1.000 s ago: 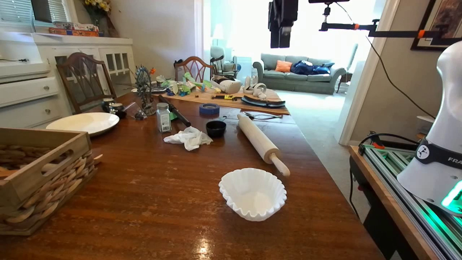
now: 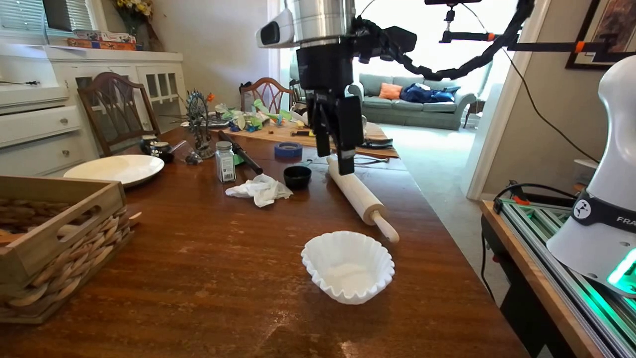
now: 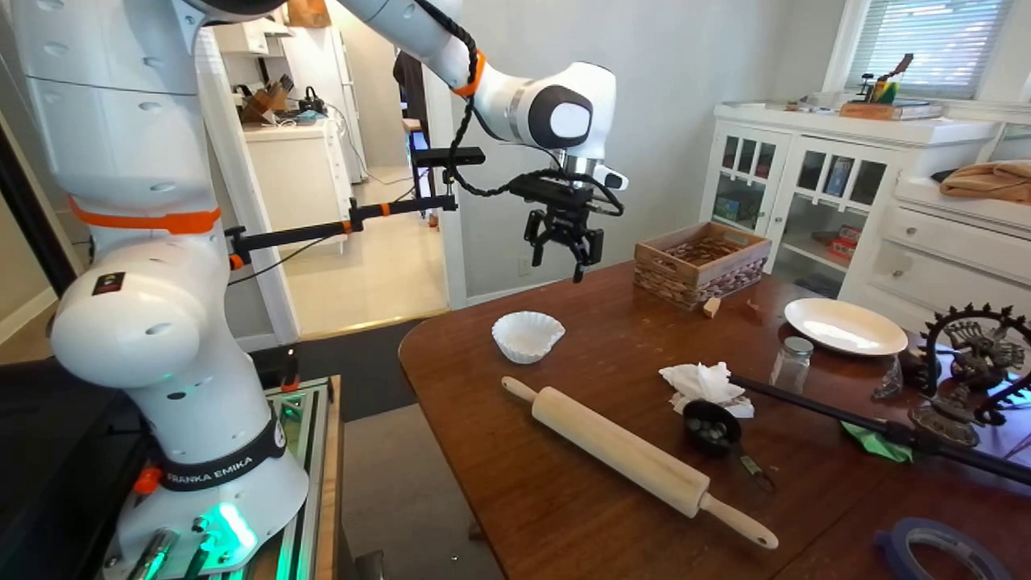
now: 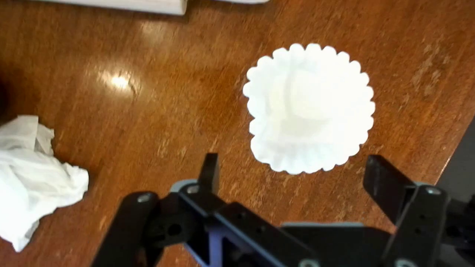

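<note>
On the dark wooden table sits a white fluted paper cup [image 2: 347,266], empty and upright, near the table's edge on the robot's side. My gripper is open above the table, its fingers [image 4: 209,174] wide apart with nothing between them. In the wrist view the fluted cup [image 4: 309,109] lies just ahead of the gap between the fingertips. Exterior view 2 has the gripper [image 3: 557,263] well above the tabletop, a little to the basket side of the cup [image 3: 527,337], not touching it.
A wooden rolling pin [image 3: 619,449] lies near the cup. A crumpled white tissue [image 2: 260,190], a small black cup [image 2: 296,176] and a glass jar [image 2: 225,161] stand farther along. The woven basket [image 3: 701,263] and white plate [image 3: 846,325] occupy the far side. Bare table separates cup and basket.
From high up in exterior view 1, my gripper has come down and shifted left, now hanging over the table. The fluted cup and the other objects stay where they were.
</note>
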